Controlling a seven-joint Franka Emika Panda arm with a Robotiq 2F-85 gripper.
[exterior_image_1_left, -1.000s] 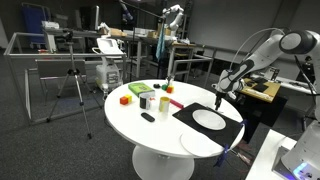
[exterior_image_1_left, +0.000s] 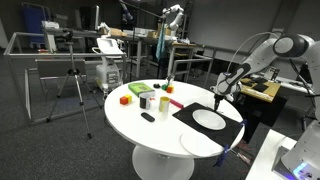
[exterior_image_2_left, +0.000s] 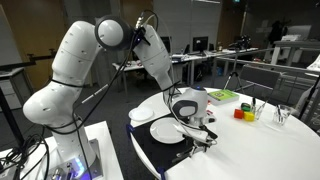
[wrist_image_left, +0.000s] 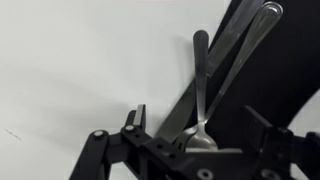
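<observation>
Several pieces of metal cutlery, including a spoon (wrist_image_left: 204, 139) and a knife (wrist_image_left: 228, 42), lie close together across the edge of a black placemat (wrist_image_left: 295, 60) in the wrist view. My gripper stands open, one finger on either side of the cutlery, with nothing clasped between them. In exterior view 2 the gripper (exterior_image_2_left: 196, 140) is low over the table at the mat's edge, beside a white plate (exterior_image_2_left: 168, 131). The cutlery's lower ends are partly hidden by the gripper.
A second white plate (exterior_image_1_left: 200, 144) sits near the table's front edge. Mugs (exterior_image_1_left: 164, 104), coloured blocks (exterior_image_1_left: 125, 100) and a green book (exterior_image_1_left: 141, 87) stand farther off. White table surface (exterior_image_2_left: 250, 150) beside the mat is clear.
Over the last second the arm has shifted only slightly near the mat's edge. Plates, mat and other objects stay where they were.
</observation>
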